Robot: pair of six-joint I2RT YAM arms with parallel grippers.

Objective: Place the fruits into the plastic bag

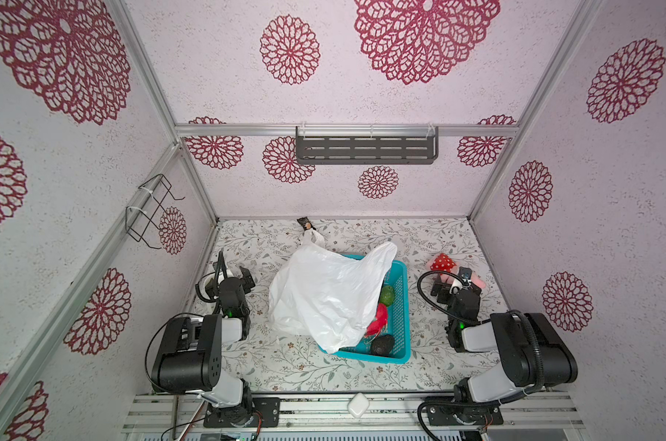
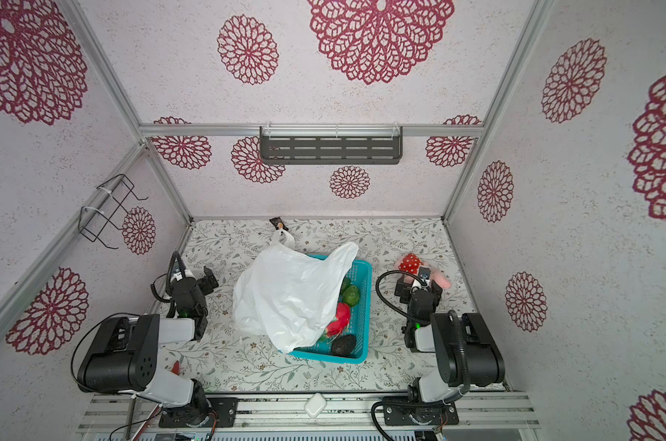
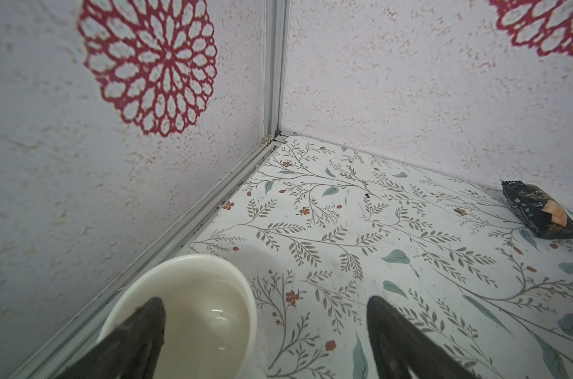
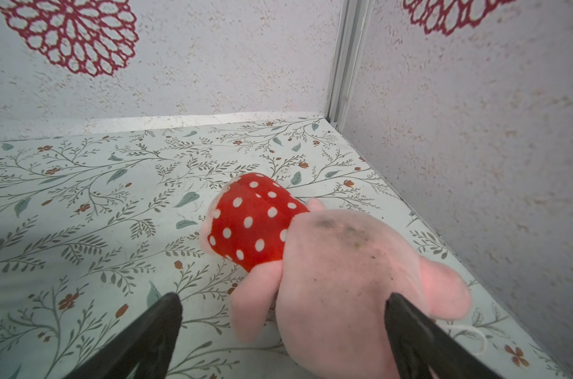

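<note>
A white plastic bag (image 1: 325,290) lies over the left part of a turquoise basket (image 1: 399,323) and spills onto the table. Along the basket's uncovered side are a green fruit (image 2: 351,295), a red fruit (image 2: 338,320) and a dark avocado-like fruit (image 2: 343,344); the bag hides the rest of the interior. My left gripper is open at the left, near a cream cup (image 3: 201,309). Over on the right, my right gripper stands open with a pink plush toy (image 4: 349,278) in front of it, not gripped. Both grippers are well apart from bag and basket.
A small black packet (image 3: 539,209) lies by the back wall, behind the bag. Bare patterned tabletop (image 1: 421,235) extends behind the basket, and narrow strips are free between the basket and each arm. Walls enclose the left, right and back.
</note>
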